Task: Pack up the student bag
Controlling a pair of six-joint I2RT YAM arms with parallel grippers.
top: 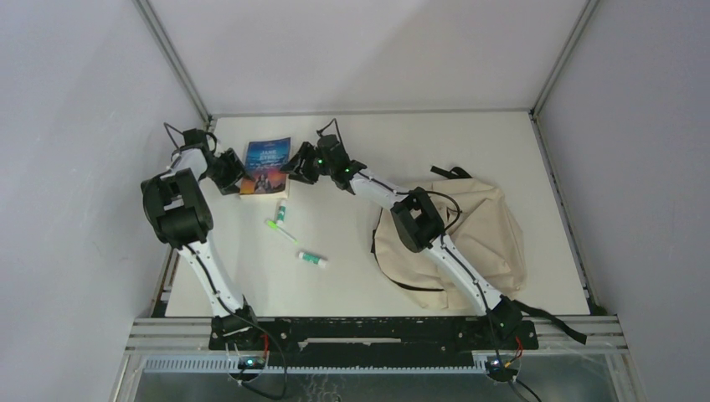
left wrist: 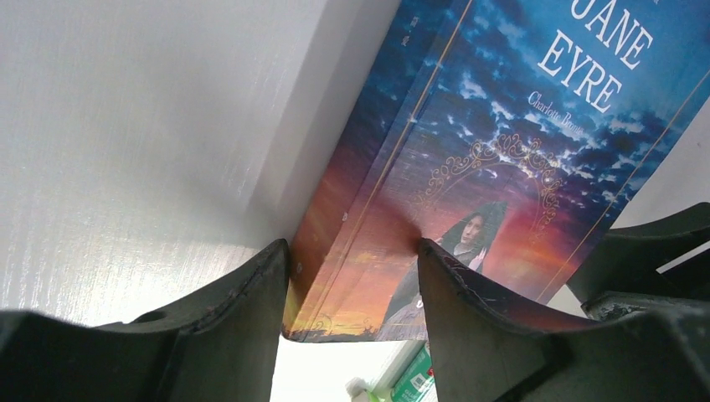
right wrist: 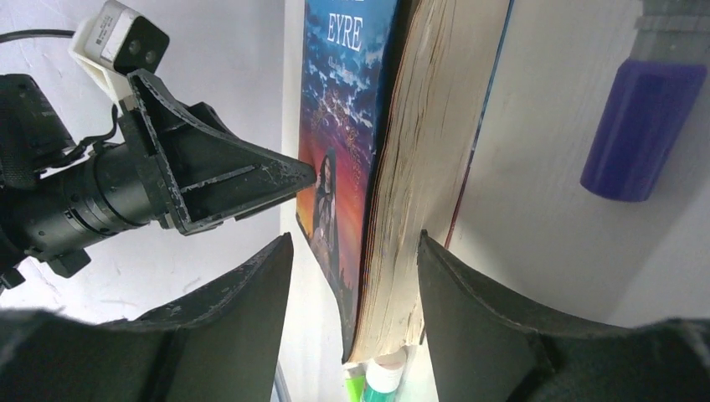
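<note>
The thick Jane Eyre book [top: 266, 166] sits at the back left, between both grippers. In the left wrist view my left gripper is at the lower cover and spine edge [left wrist: 511, 167]; its part-open fingers press on or near it. My right gripper is part open at the book's page edge [right wrist: 419, 167], from the other side; whether it grips is unclear. A beige bag [top: 490, 243] lies open on the right, partly under the right arm. Two glue sticks [top: 312, 260] and a green-capped highlighter [top: 285, 233] lie below the book.
The right wrist view shows a purple-filled translucent object [right wrist: 636, 126] beside the book. The middle back of the table is clear. Walls [top: 151, 67] stand close on the left and behind.
</note>
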